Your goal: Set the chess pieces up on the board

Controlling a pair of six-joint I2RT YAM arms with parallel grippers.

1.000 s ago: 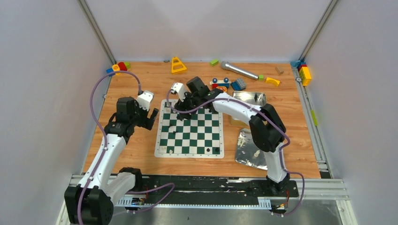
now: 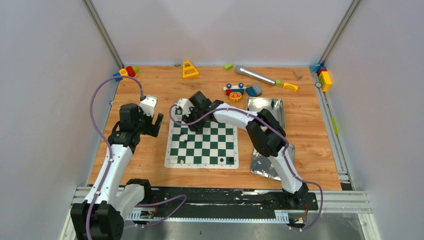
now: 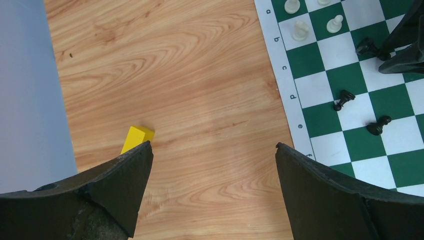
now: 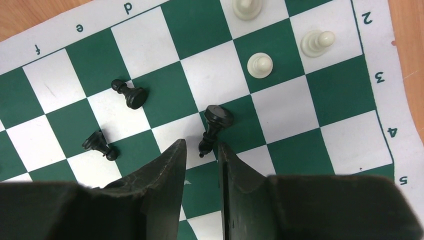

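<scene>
The green and white chessboard (image 2: 237, 145) lies mid-table. My right gripper is over it, part open, its fingertips close to a black piece (image 4: 218, 116) lying on its side; the piece's thin top reaches toward the gap between them. A smaller black piece (image 4: 131, 95) and another smaller piece (image 4: 99, 145) also lie toppled on the board. White pieces stand near the corner, among them a pawn (image 4: 260, 65). Left of the board my left gripper stands wide open, only bare wood between its fingers.
Two metal trays, one at the back (image 2: 281, 107) and one nearer (image 2: 257, 170), sit right of the board, partly under the right arm. Toys, including a yellow triangle (image 2: 189, 70) and a microphone (image 2: 254, 75), line the back edge.
My right gripper has moved left and slightly toward the front over the board. The left gripper shifted a little left, away from the board.
</scene>
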